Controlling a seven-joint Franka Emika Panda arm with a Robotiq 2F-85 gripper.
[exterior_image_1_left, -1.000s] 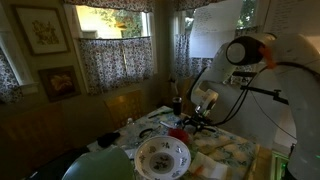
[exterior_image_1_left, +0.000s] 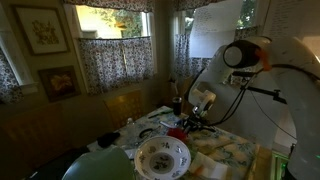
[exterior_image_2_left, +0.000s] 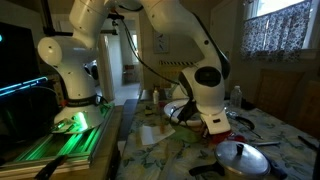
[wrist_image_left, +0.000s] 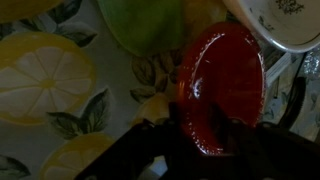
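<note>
A glossy red dish-like object (wrist_image_left: 228, 75) lies on the lemon-patterned tablecloth (wrist_image_left: 45, 80) in the wrist view. My gripper is at its near edge, its dark fingers low in the view and apart, with part of the red surface showing between them. Whether either finger touches the rim cannot be told. From exterior view 1, the red object (exterior_image_1_left: 177, 133) shows just left of my gripper (exterior_image_1_left: 192, 127). In exterior view 2 the gripper (exterior_image_2_left: 215, 130) points down to the table and largely hides the red object.
A green item (wrist_image_left: 145, 20) and a pale patterned bowl (wrist_image_left: 287, 18) border the red object. A lidded metal pot (exterior_image_2_left: 243, 158) stands close to the gripper. A white colander-like dish (exterior_image_1_left: 162, 158) and a large pale green round object (exterior_image_1_left: 100, 165) occupy the table's near side.
The arm has shifted slightly, with its upper part a little lower and farther left than a second ago. The red object looks unmoved.
</note>
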